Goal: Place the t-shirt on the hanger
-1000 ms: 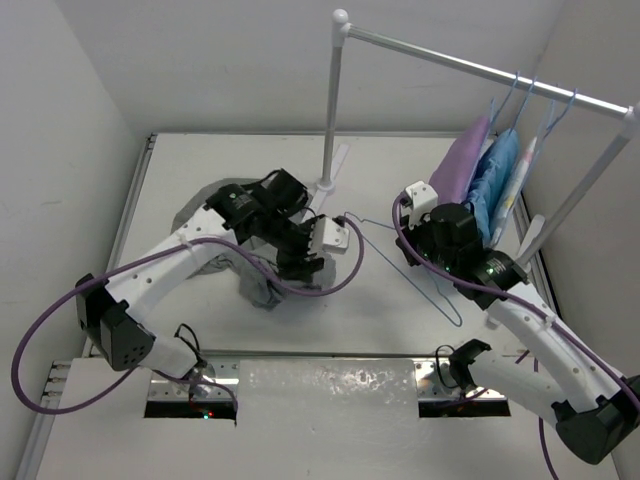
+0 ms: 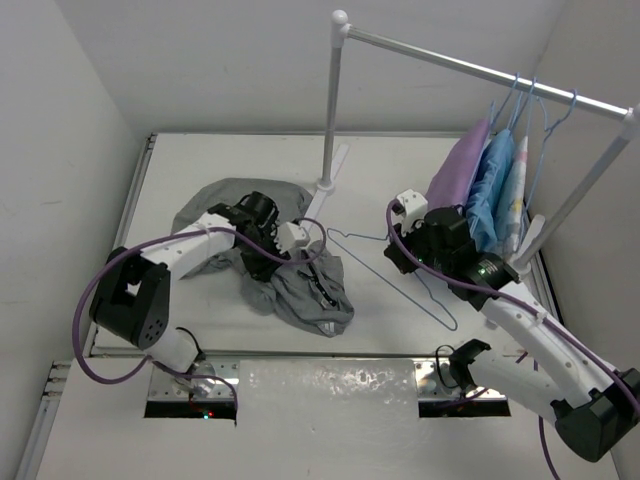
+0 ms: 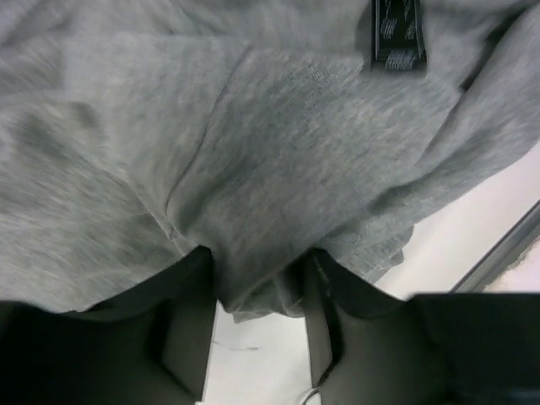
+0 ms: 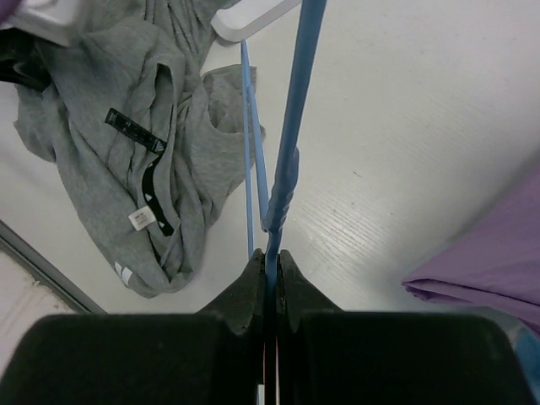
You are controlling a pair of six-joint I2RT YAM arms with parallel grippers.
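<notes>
A crumpled grey t-shirt [image 2: 305, 300] lies at the centre-left of the table. My left gripper is down in it, shut on a gathered fold. My right gripper is shut on a thin blue wire hanger [image 4: 293, 110], held over the table right of the shirt, its lower part seen in the top view [image 2: 400, 290].
A metal rack [image 2: 470, 68] stands over the table's right side, with purple, blue and patterned garments [image 2: 485, 190] hanging from it. Its white foot [image 4: 253, 18] lies behind the shirt. Bare table is free between shirt and garments.
The left gripper has moved left and down into the t-shirt and is now shut on it. The right gripper and hanger have shifted slightly left.
</notes>
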